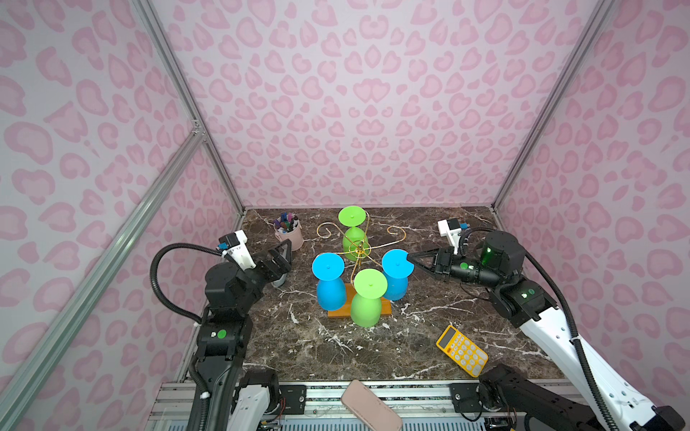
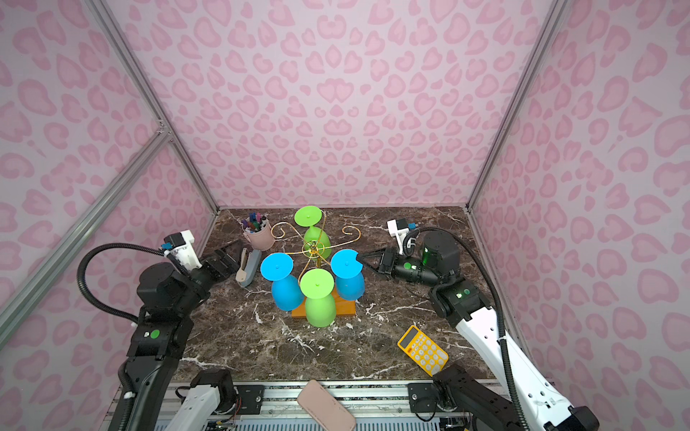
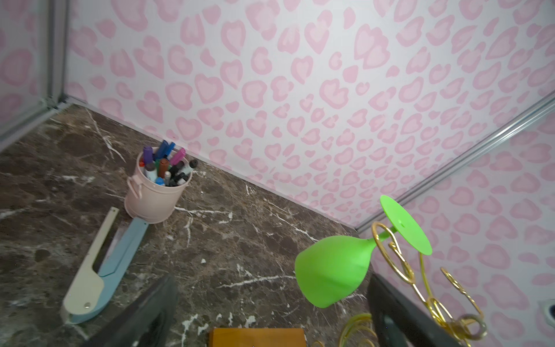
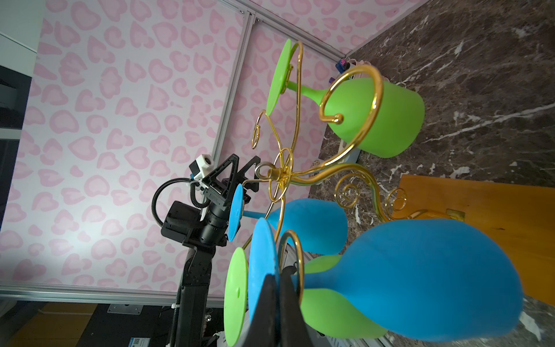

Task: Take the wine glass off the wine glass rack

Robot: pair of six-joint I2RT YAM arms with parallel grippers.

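Observation:
On the gold rack (image 1: 360, 245) with its wooden base hang two blue and two green wine glasses. My right gripper (image 1: 411, 256) is shut at the disc foot of the right blue glass (image 1: 395, 283); in the right wrist view its fingertips overlap that blue disc, and whether they grip it is hard to tell. The left blue glass (image 1: 330, 287) and front green glass (image 1: 365, 309) hang beside it, the back green glass (image 3: 332, 269) behind. My left gripper (image 1: 284, 255) stands open left of the rack, with nothing between its fingers.
A pink pen cup (image 3: 151, 199) and a stapler-like tool (image 2: 250, 267) lie back left. A yellow calculator (image 1: 462, 350) is at front right, a pink flat object (image 1: 371, 406) on the front edge. Bare marble shows in front of the rack.

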